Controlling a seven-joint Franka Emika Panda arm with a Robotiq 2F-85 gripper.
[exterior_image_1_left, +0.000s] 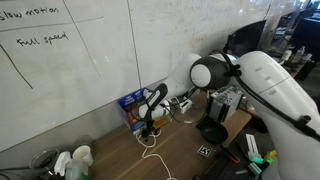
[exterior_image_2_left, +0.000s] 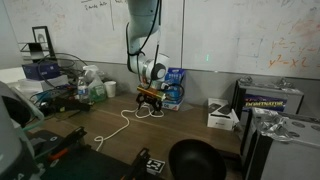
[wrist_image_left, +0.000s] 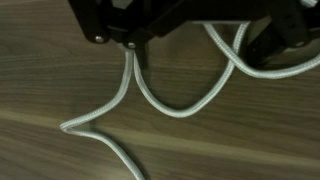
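A white rope (wrist_image_left: 182, 112) lies in loose loops on the brown wooden table, with one stretch passing under the left finger in the wrist view. My gripper points down close above it, fingers apart. Its dark fingers (wrist_image_left: 130, 28) frame part of a loop, though the wrist view cuts off much of them. In exterior view 2 the gripper (exterior_image_2_left: 150, 103) is low over the table at the rope's coiled part, and a loose length of rope (exterior_image_2_left: 118, 130) runs toward the front left. Whether the fingers touch the rope is unclear.
Behind the gripper, a blue box (exterior_image_2_left: 175, 82) stands against the whiteboard wall. A black pan (exterior_image_2_left: 197, 158) sits at the front right, near a silver toaster-like appliance (exterior_image_2_left: 272, 140). A white container (exterior_image_1_left: 83, 154) is at the left. Bare table lies around the rope.
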